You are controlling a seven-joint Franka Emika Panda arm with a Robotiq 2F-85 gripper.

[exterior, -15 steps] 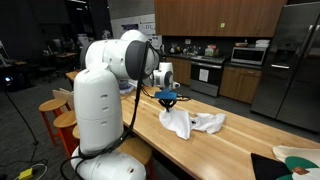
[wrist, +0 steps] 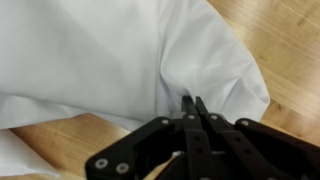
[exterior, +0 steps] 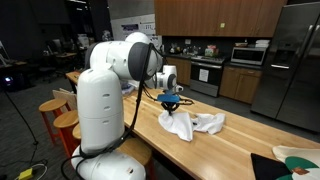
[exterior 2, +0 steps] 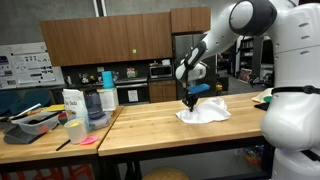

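Observation:
A white cloth [exterior: 178,124] lies rumpled on the wooden table, one part drawn up toward my gripper [exterior: 168,107]. In the wrist view the fingertips [wrist: 188,103] are together, and folds of the cloth [wrist: 90,50] run in to them, so the gripper is shut on a thin pinch of fabric. How much fabric sits between the fingers is hidden. From the other side, exterior view 2 has the gripper [exterior 2: 190,107] at the edge of the cloth [exterior 2: 212,110].
Bare wooden table [exterior: 235,140] stretches to the right of the cloth. A kitchen stands behind the table. Toward the left end in exterior view 2 are a white cup [exterior 2: 76,131] and bins [exterior 2: 38,122].
Compared with a second ago, the gripper seems slightly lower, and the cloth beneath it looks a little more spread out. The rest of the cloth is unchanged.

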